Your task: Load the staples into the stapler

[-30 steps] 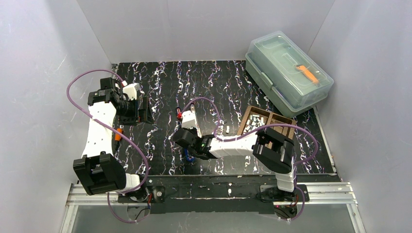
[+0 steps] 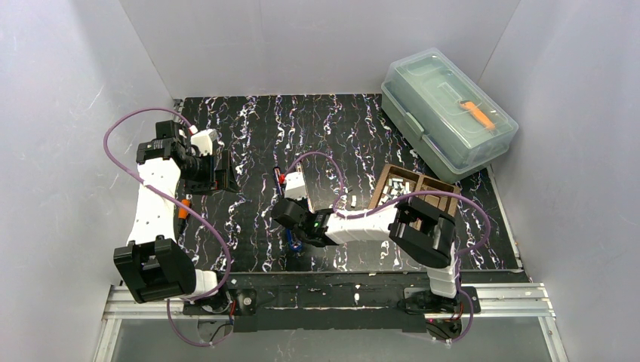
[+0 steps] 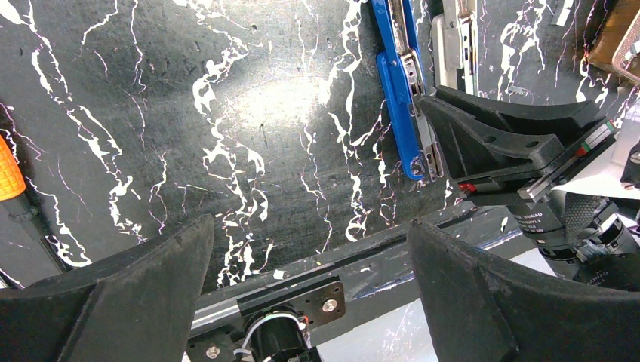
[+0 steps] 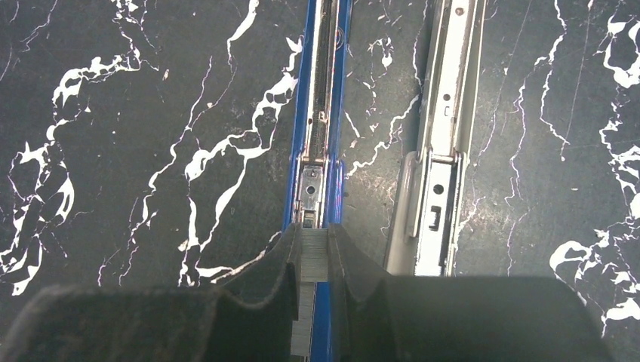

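Note:
The blue stapler lies opened flat, its metal channel facing up. My right gripper is low over it, shut on a short grey staple strip, which lines up with the channel. Whether that strip touches the channel, I cannot tell. In front of it, another grey staple strip shows along the stapler. The left wrist view shows the blue stapler beside the right gripper's dark fingers. Far to the left, my left gripper stands open and empty above the table.
A white stapler, also opened out, lies just right of the blue one. Farther right are a divided brown tray holding staple pieces and a green lidded box. An orange-handled tool lies at left. The table's back middle is mostly clear.
Over the last second my right gripper has shifted slightly to the right above the blue stapler. The left arm has stayed where it was.

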